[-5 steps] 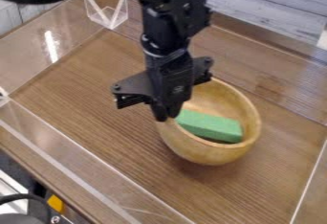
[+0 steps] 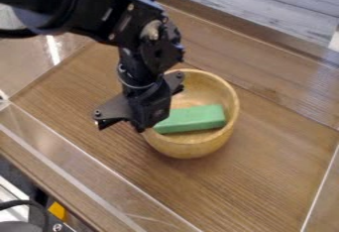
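Observation:
A round tan wooden bowl (image 2: 199,147) sits on the wooden table, with a green block (image 2: 192,117) lying inside it. My black gripper (image 2: 133,113) is over the left edge of the bowl, pointing down, hiding part of its rim. Whether its fingers are shut on the rim is hidden.
Bare table (image 2: 265,186) is to the right and in front of the bowl. Clear strips run along the left, and some black cables and a yellow item lie beyond the lower left edge. A pale plank surface lies at the back right.
My gripper and the bowl with the green block in it have moved left across the table.

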